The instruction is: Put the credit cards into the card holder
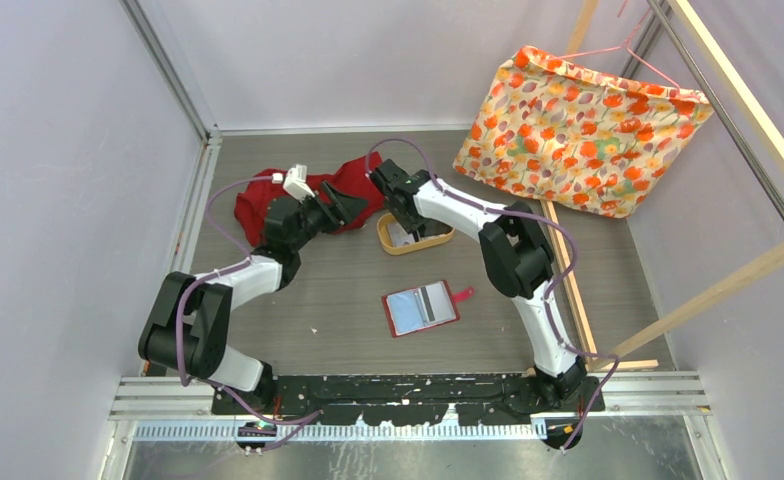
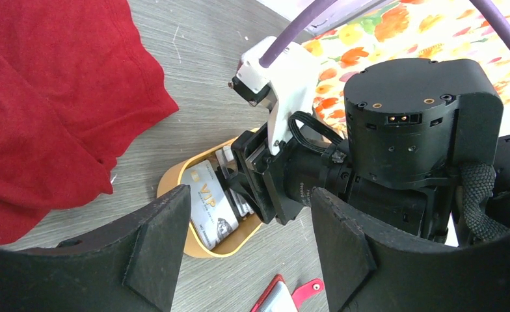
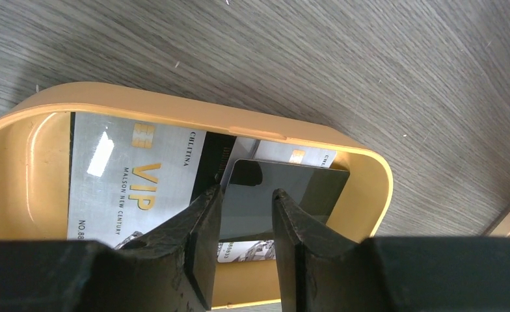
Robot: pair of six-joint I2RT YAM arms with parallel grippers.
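The card holder (image 1: 420, 307) lies open on the table, red-edged with clear sleeves and a red strap. Behind it stands a tan tray (image 1: 400, 250) with several cards. In the right wrist view, a silver VIP card (image 3: 151, 175) lies at the left, and a dark grey card (image 3: 285, 182) rests over another silver card at the right. My right gripper is down at the tray, its fingers apart, the dark card showing between and beyond them. Whether they touch it, I cannot tell. My left gripper stands open and empty to the tray's left.
A red cloth (image 1: 258, 205) lies at the back left, under my left arm. Flowered fabric (image 1: 578, 135) hangs at the back right by a wooden frame. The table's front middle is clear around the card holder.
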